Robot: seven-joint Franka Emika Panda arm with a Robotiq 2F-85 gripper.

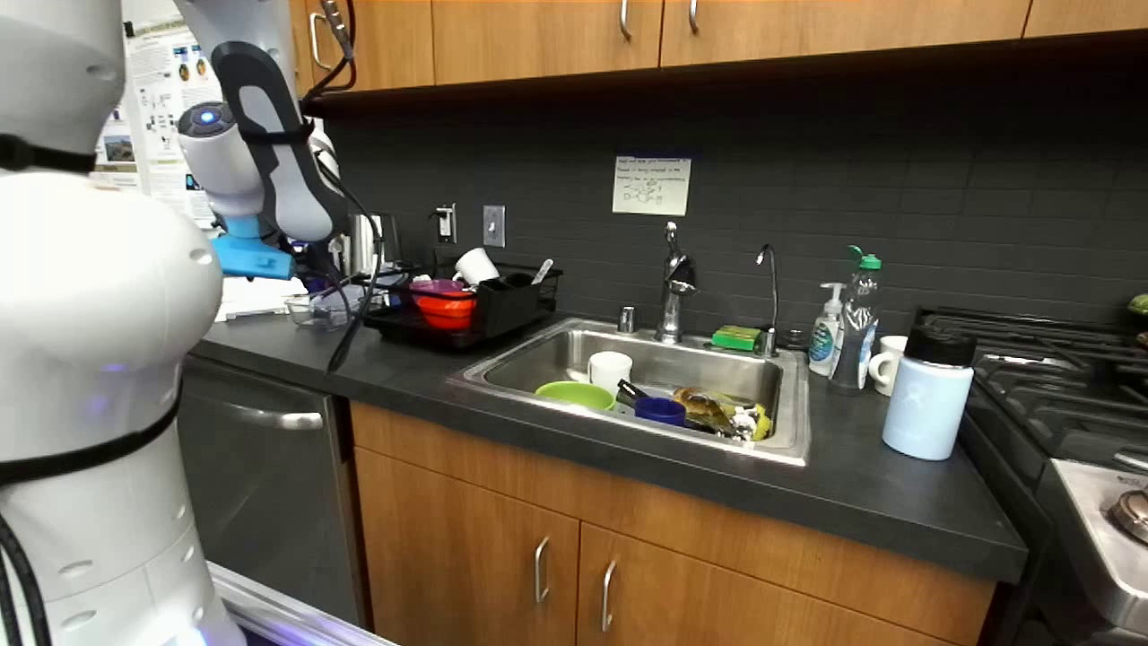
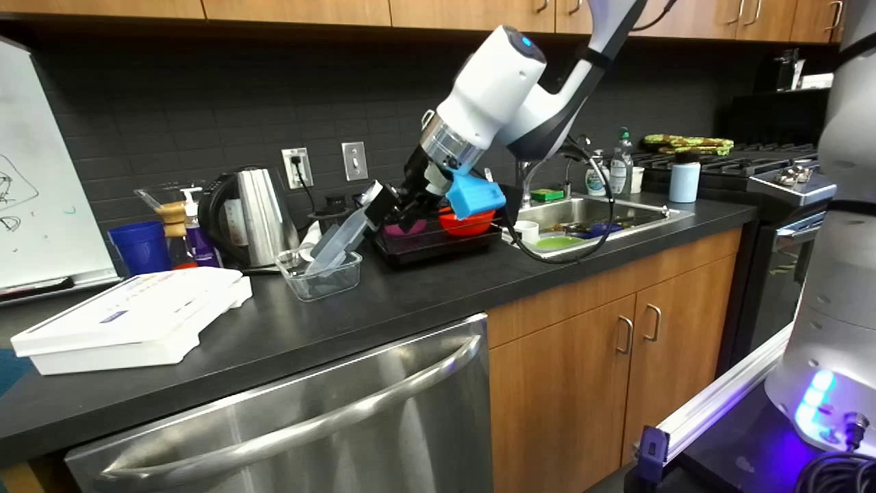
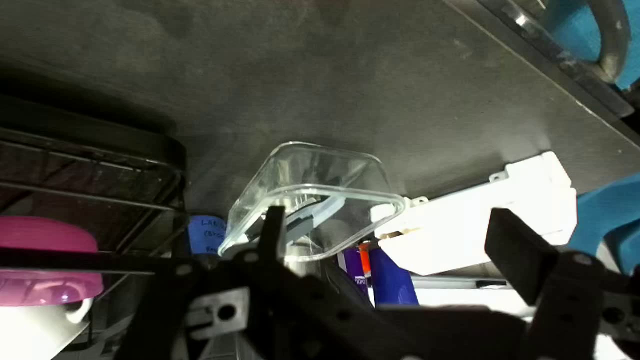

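In the wrist view my gripper is open wide, its two black fingers set far apart with nothing held between them. A clear rectangular container (image 3: 336, 157) sits on the counter beyond the fingers, nearer the left one. Inside it shows a translucent lid with grey clips (image 3: 321, 215) along with other small items that are hard to make out. From the side, in exterior view 2, the gripper (image 2: 379, 204) hangs tilted just above and to the right of that container (image 2: 328, 283). A pale translucent shape (image 2: 338, 245) slants between them; whether it touches the gripper I cannot tell.
A dark dish rack (image 2: 410, 250) with a red bowl (image 2: 466, 223) stands right of the container. Behind is a kettle (image 2: 264, 218); to the left lies a white box (image 2: 135, 320). The sink (image 1: 689, 371) holds several dishes. Bare counter (image 2: 394, 292) lies in front.
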